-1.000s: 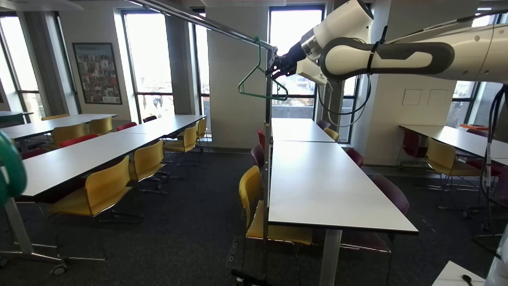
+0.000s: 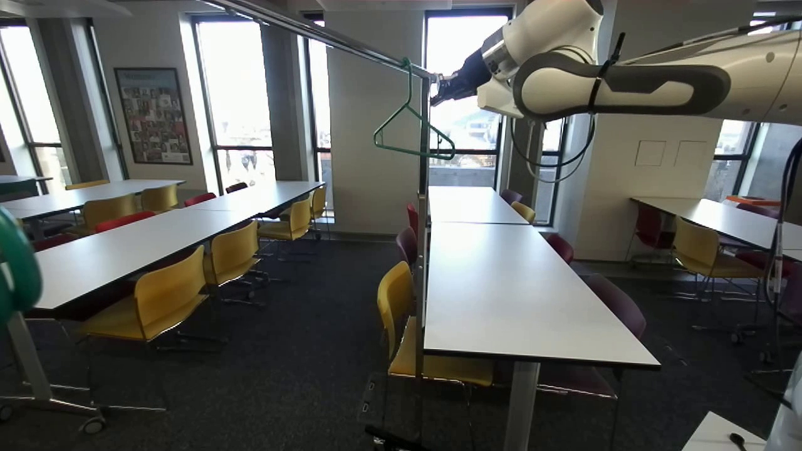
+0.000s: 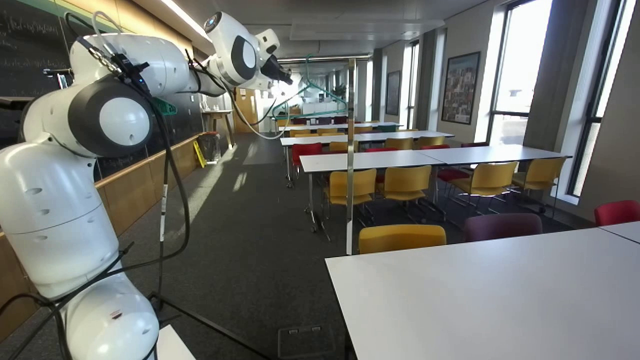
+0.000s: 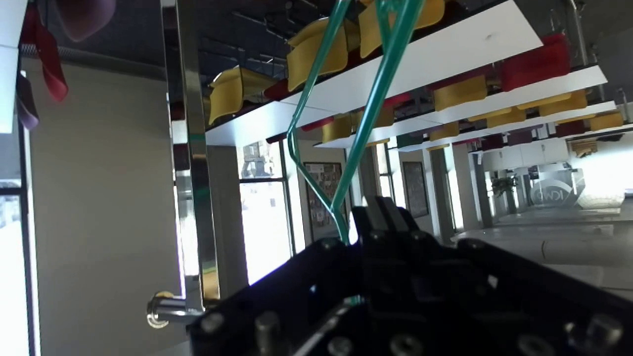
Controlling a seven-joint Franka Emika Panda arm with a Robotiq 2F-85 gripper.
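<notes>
A green hanger point(image 2: 406, 131) hangs by its hook from the metal rail point(image 2: 353, 51), near the rail's end at the upright post. My gripper point(image 2: 436, 99) is up at rail height, right beside the top of that post and to the right of the hanger. Exterior view 2 has the gripper point(image 3: 290, 78) left of the hanger point(image 3: 327, 93), with a gap showing between them. In the wrist view the green hanger point(image 4: 369, 112) runs down behind my dark fingers point(image 4: 388, 216), which hide most of its hook. The gripper is shut, and nothing shows between its fingertips.
The chrome post point(image 3: 351, 150) stands close to the gripper. White tables point(image 2: 519, 293) and yellow chairs point(image 2: 173, 293) fill the floor below. A blurred green object point(image 2: 16, 263) sits at the left edge of exterior view 1.
My gripper has risen and shifted slightly right, away from the hanger's shoulder. The hanger has swung only a little and still hangs on the rail.
</notes>
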